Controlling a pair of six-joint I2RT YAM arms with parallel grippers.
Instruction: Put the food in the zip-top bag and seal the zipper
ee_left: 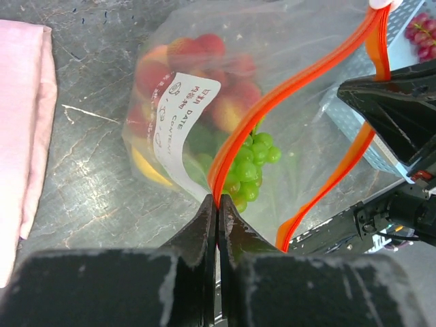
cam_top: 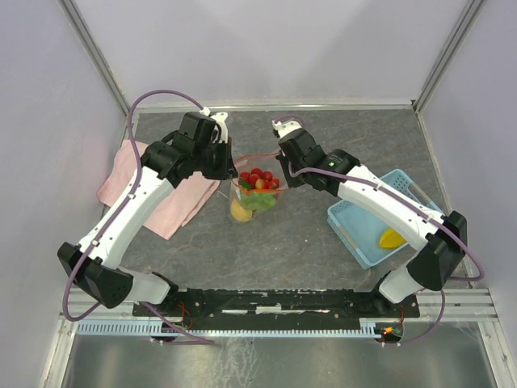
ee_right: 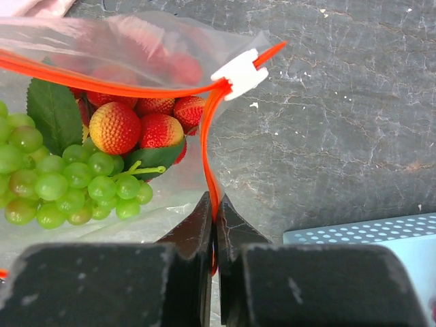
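The clear zip top bag (cam_top: 242, 184) hangs with its mouth spread between my two grippers. Inside are green grapes (ee_right: 75, 180), several red lychee-like fruits (ee_right: 116, 127) and a yellow fruit (cam_top: 241, 211). My left gripper is shut on one side of the orange zipper rim (ee_left: 289, 88). The right gripper is shut with the orange rim's other side running thinly between its fingertips. A white slider (ee_right: 240, 73) sits at the zipper's end, just beyond the right gripper.
The blue basket (cam_top: 344, 225) on the right holds a yellow fruit (cam_top: 392, 238) and red grapes (ee_left: 424, 35). A folded pink cloth (cam_top: 166, 202) lies at left. The grey table in front of the bag is clear.
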